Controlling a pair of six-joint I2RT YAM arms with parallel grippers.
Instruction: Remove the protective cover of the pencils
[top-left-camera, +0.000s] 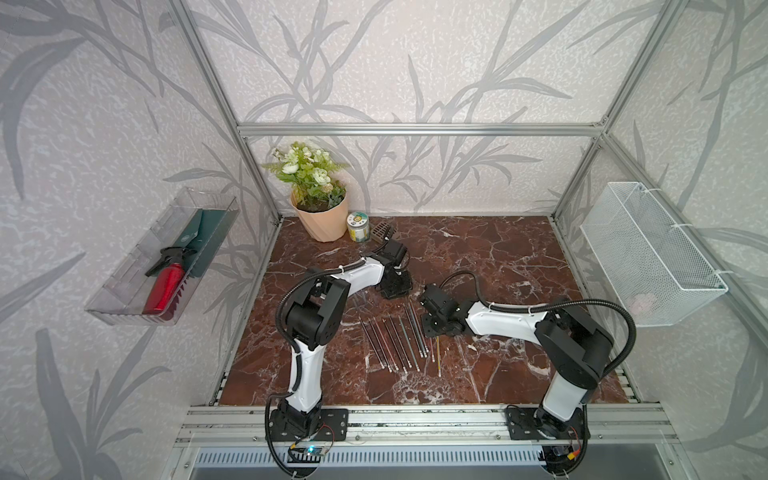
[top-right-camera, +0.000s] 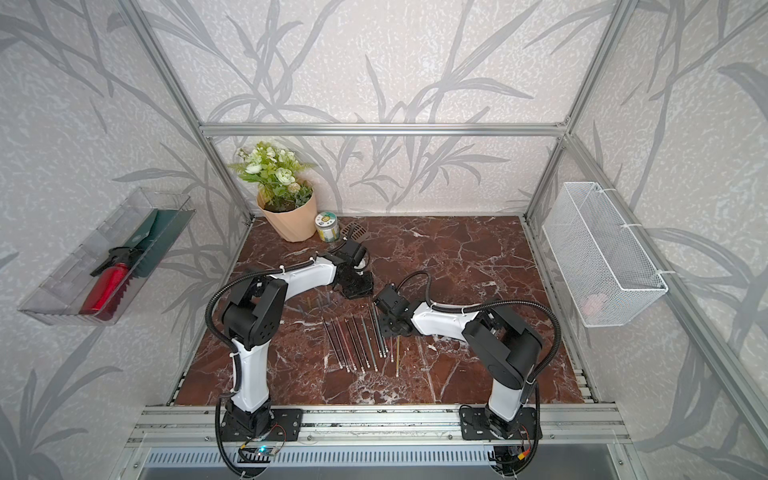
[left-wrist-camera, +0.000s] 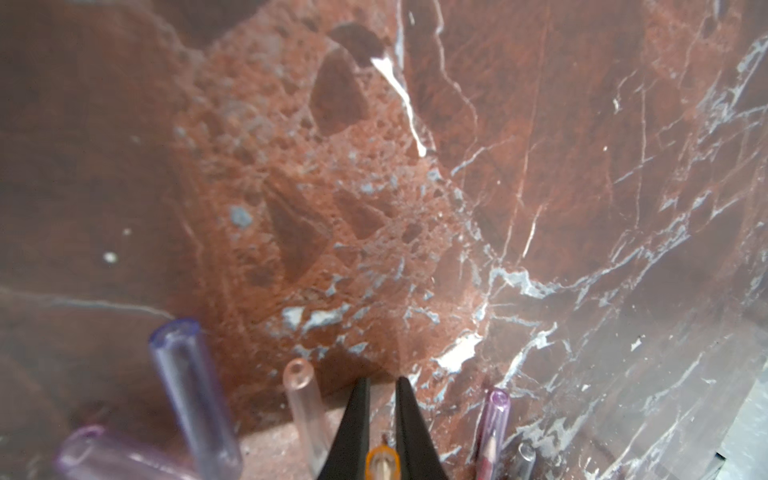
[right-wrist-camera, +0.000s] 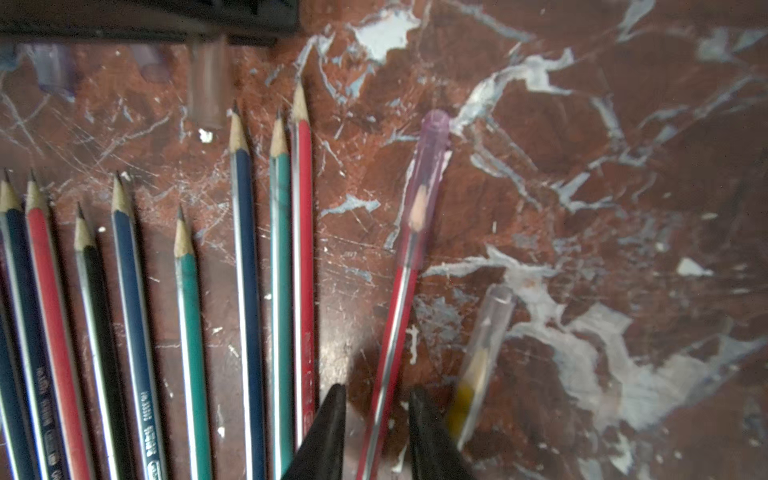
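Note:
Over the table, my right gripper is open, with the red pencil (right-wrist-camera: 393, 352) running through the gap between its fingers. A clear purple cover (right-wrist-camera: 429, 176) sits over that pencil's tip. To its right lies a yellow pencil (right-wrist-camera: 457, 409) under a clear cover (right-wrist-camera: 493, 316). Several bare-tipped pencils lie in a row to the left, among them a red pencil (right-wrist-camera: 302, 240) and a green pencil (right-wrist-camera: 189, 336). My left gripper is shut above the loose covers; a small orange-ringed shape shows low between its fingers, unclear what.
Loose covers, including a purple cover (left-wrist-camera: 196, 392) and a clear cover (left-wrist-camera: 306, 408), lie near the left gripper. A flower pot (top-left-camera: 321, 217) and a tin (top-left-camera: 358, 227) stand at the back left. The table's back right is clear.

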